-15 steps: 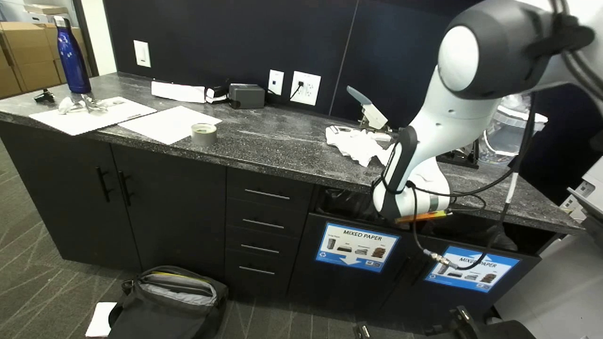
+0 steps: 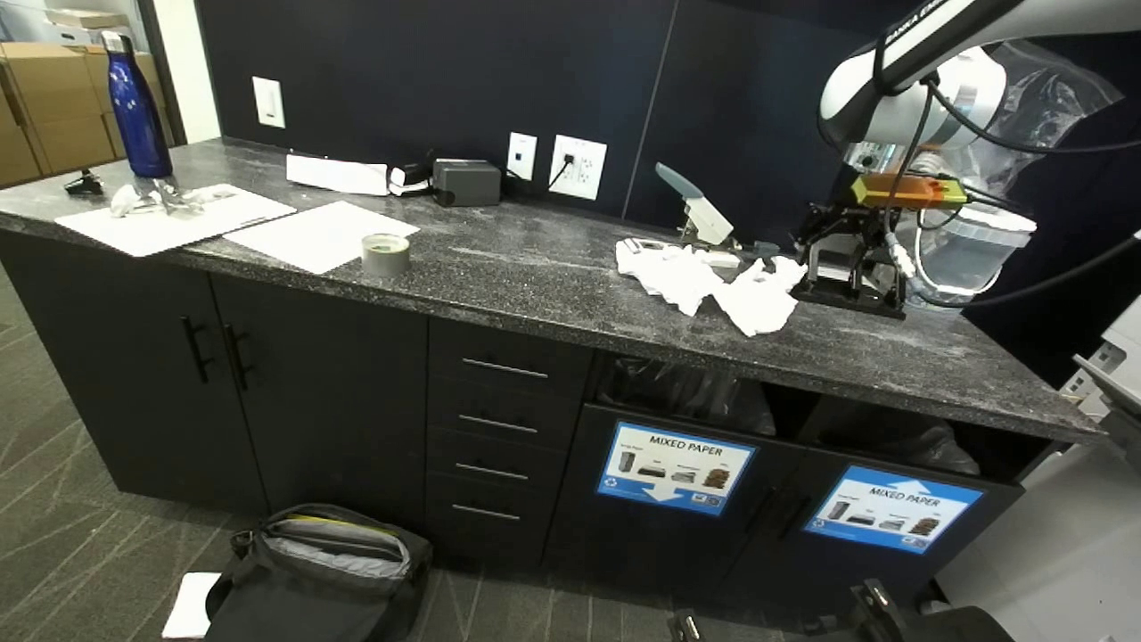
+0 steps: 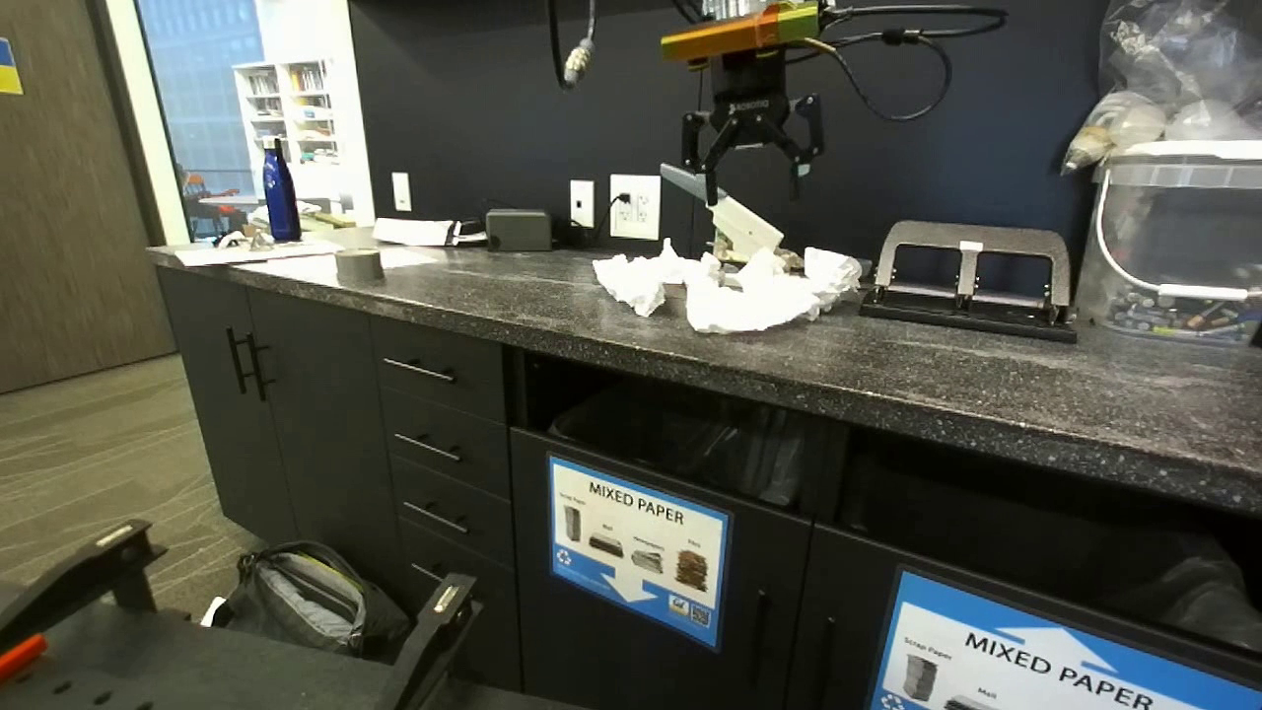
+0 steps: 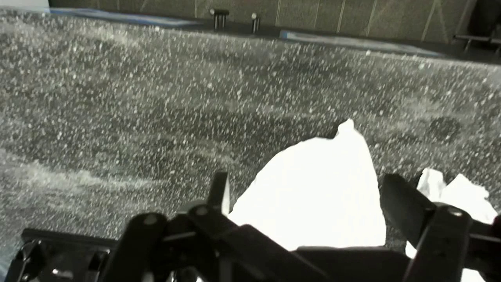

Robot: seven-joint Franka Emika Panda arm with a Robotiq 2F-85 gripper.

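Two crumpled white papers lie on the dark speckled counter, the left one (image 2: 671,269) beside the right one (image 2: 759,298). In exterior view 2, my gripper (image 3: 754,183) hangs open above the right paper (image 3: 751,306), clear of it and with nothing between its fingers. Looking down in the wrist view, the spread fingers of the gripper frame one large white paper (image 4: 319,197), whose lower part is hidden behind the gripper. A second paper (image 4: 465,195) shows partly behind the finger at right.
Behind the papers stands a stapler (image 3: 745,225). A black hole punch (image 3: 976,266) and a clear bucket (image 3: 1183,248) are to their right. Tape (image 2: 385,255), flat sheets (image 2: 321,235) and a blue bottle (image 2: 137,112) sit leftward. Below the counter are open bin slots (image 3: 674,414).
A second ago the arm reached low in front of the counter's bin slots. Now it is raised and back over the counter. The left paper appears unmoved.
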